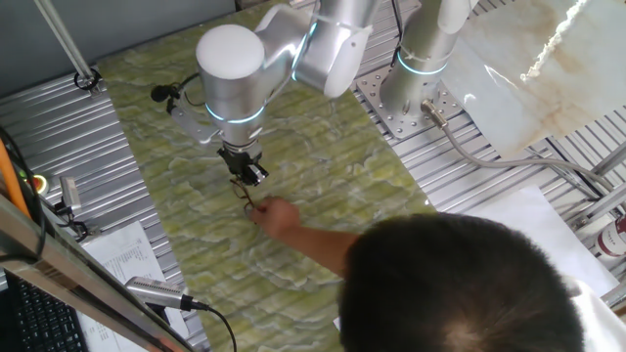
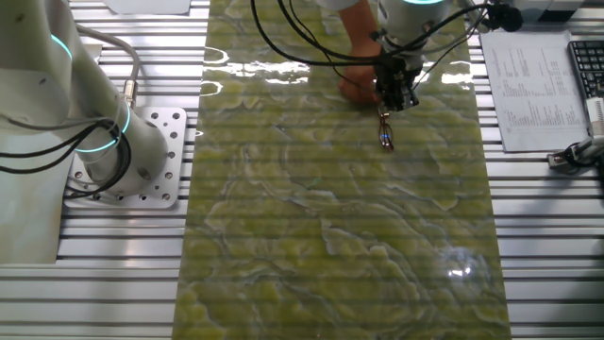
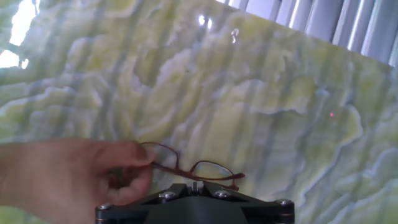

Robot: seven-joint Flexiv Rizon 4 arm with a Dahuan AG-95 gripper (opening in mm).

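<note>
A pair of glasses (image 3: 205, 172) with thin reddish-brown frames is pinched at one end by a person's hand (image 3: 81, 171) in the wrist view. My gripper comes in from the bottom edge there, its fingertips together and nothing visible between them. The frame passes just beyond those tips; whether they touch it I cannot tell. From exterior view 1, the gripper (image 1: 255, 179) hangs close above the far end of the glasses (image 1: 240, 190). In exterior view 2 the glasses (image 2: 385, 134) show just below the gripper (image 2: 404, 102), beside the hand.
The green marbled board (image 2: 330, 236) is otherwise clear of objects. A person's arm and head (image 1: 460, 284) take up its near right side. Papers (image 1: 132, 259), a keyboard (image 1: 39, 318) and a silver device (image 1: 161, 293) lie to the left. The arm's base plate (image 1: 406, 103) is at the right.
</note>
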